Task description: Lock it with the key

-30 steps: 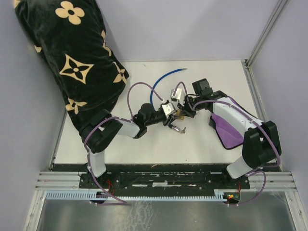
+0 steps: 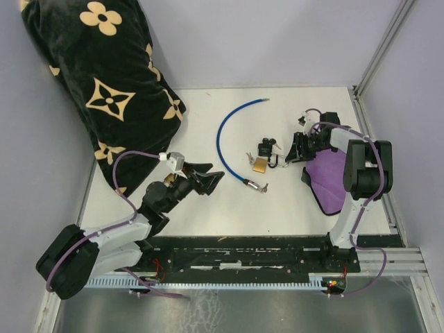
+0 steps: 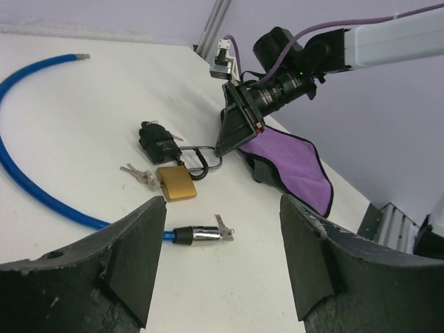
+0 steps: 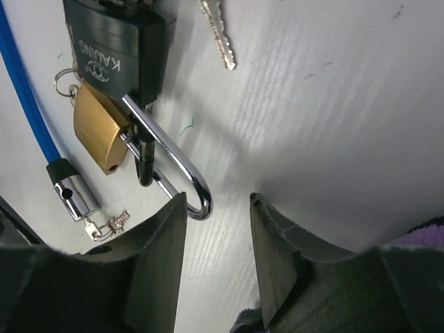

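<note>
On the white table lie a black padlock (image 4: 114, 52) with shackle and silver keys, a brass padlock (image 3: 177, 182) with keys, and a silver-ended lock (image 4: 76, 195) with keys on a blue cable. A long chrome shackle (image 4: 194, 180) lies just beyond the fingertips of my right gripper, which is open with nothing between its fingers. My left gripper (image 2: 207, 177) is held apart from the locks, over the left part of the table, its fingers parted and empty.
A purple pouch (image 2: 327, 184) lies under and beside the right arm. A black patterned blanket (image 2: 114, 111) covers the back left. The blue cable (image 2: 220, 142) arcs across the middle; the front centre of the table is clear.
Both grippers have moved away from the locks in the middle: my left toward the left and front, my right toward the right. The locks now show uncovered on the table.
</note>
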